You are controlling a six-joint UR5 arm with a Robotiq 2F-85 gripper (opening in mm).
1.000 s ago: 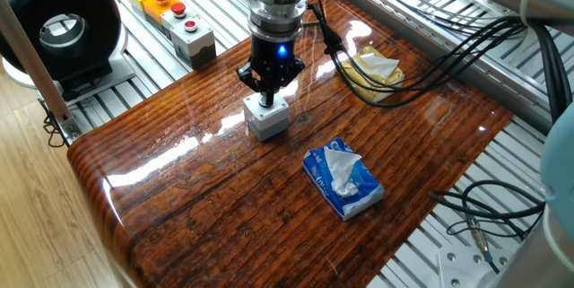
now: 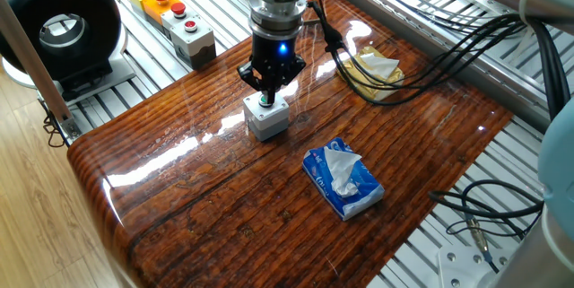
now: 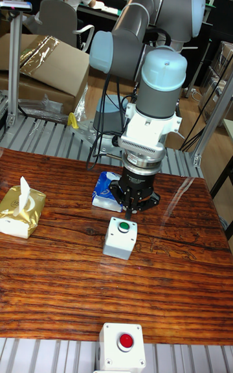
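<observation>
A white-and-grey box with a round green button (image 3: 124, 226) on its top stands upright on the wooden table. In exterior view 1 this button box (image 2: 267, 124) is right under my black gripper (image 2: 270, 99). The gripper points straight down, and its fingers are together with nothing visible between them. Part of the green button shows beside the fingertips, the rest being hidden behind them. From exterior view 3, the tips of the gripper (image 3: 129, 215) appear just behind the button; whether they touch the box I cannot tell.
A blue tissue pack (image 2: 343, 178) and a gold tissue pack (image 2: 372, 74) lie on the table (image 2: 188, 207). Beyond its edge stand boxes with red buttons (image 2: 190, 27). Black cables (image 2: 448, 66) hang over the right side. The table's left part is clear.
Compared with one second ago, my gripper has shifted slightly right in exterior view 1, and some of the green button has come into sight. The box has not moved.
</observation>
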